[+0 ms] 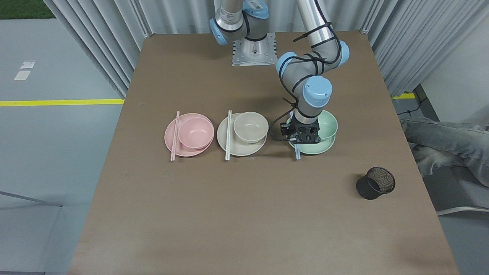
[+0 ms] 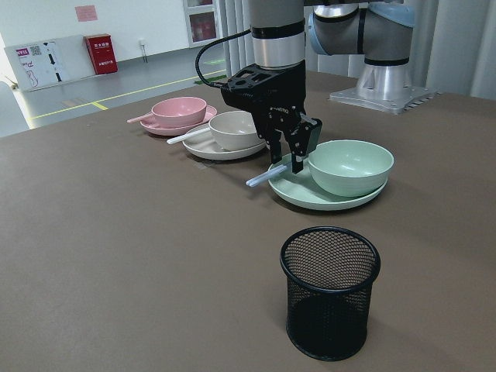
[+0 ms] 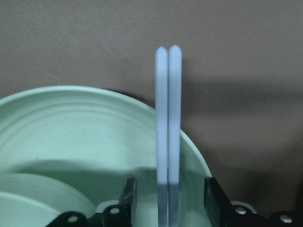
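Observation:
My gripper hangs open over the green plate [image 3: 80, 137], its black fingers either side of a pair of pale blue chopsticks [image 3: 162, 118] lying across the plate's rim. The green bowl [image 2: 349, 164] sits on that plate, beside the fingers. In the front view the gripper body hides part of the chopsticks and plate.
A white plate with bowl [image 1: 250, 126] and white chopsticks, and a pink set [image 1: 195, 132] stand to the left. A black mesh cup [image 1: 375, 183] stands front right. The front of the table [image 1: 247, 220] is otherwise clear. My own arm's base stands at the back.

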